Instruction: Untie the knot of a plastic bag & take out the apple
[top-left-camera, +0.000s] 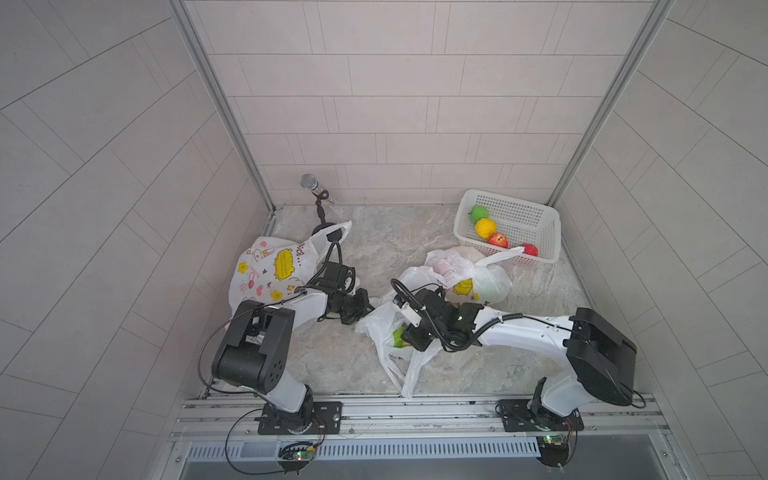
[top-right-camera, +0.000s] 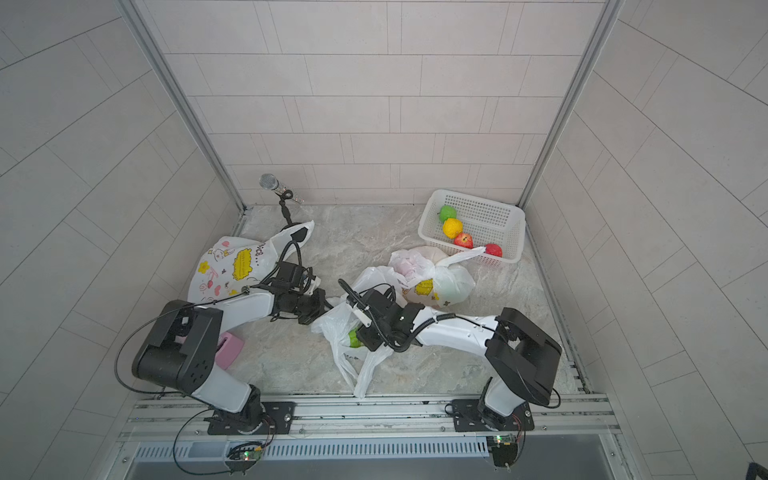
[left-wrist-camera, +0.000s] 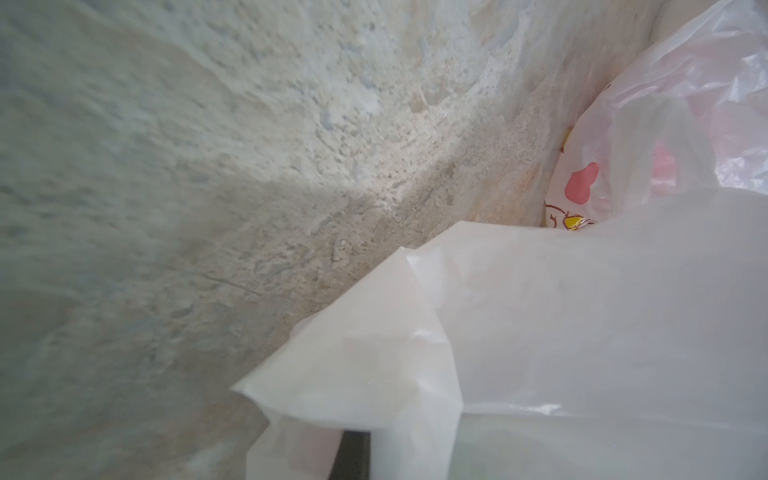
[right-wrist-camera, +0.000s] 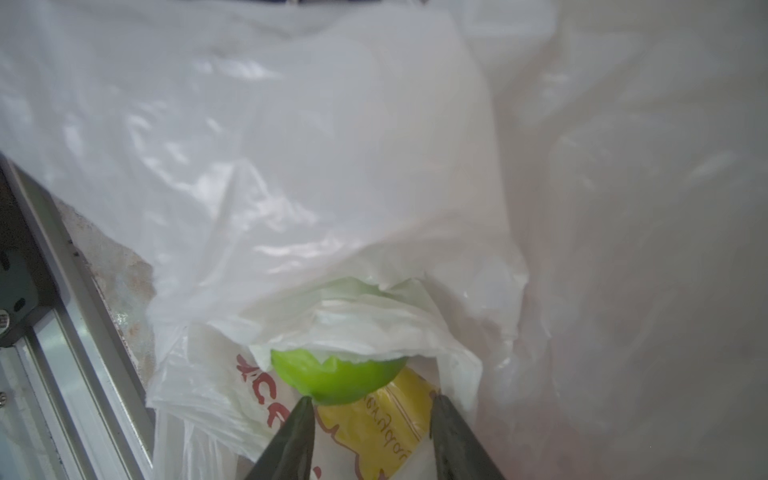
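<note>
A white plastic bag (top-left-camera: 376, 324) is stretched between both grippers at the front middle. At its left side, my left gripper (top-left-camera: 366, 307) is shut on the plastic; one dark finger (left-wrist-camera: 353, 457) shows beneath a fold in the left wrist view. A bright green apple (right-wrist-camera: 340, 377) peeks from under a crumpled flap inside the bag. My right gripper is at the bag's opening, its fingers apart around the apple's lower edge. Yellow print on the bag shows between them. Whether these fingers grip apple or plastic cannot be made out.
A white basket (top-left-camera: 512, 204) with several fruits stands at the back right. Another tied bag (top-left-camera: 489, 285) lies in front of it. On the left are a printed bag (top-left-camera: 268, 272) and a microphone stand (top-left-camera: 321, 209). The back middle is bare.
</note>
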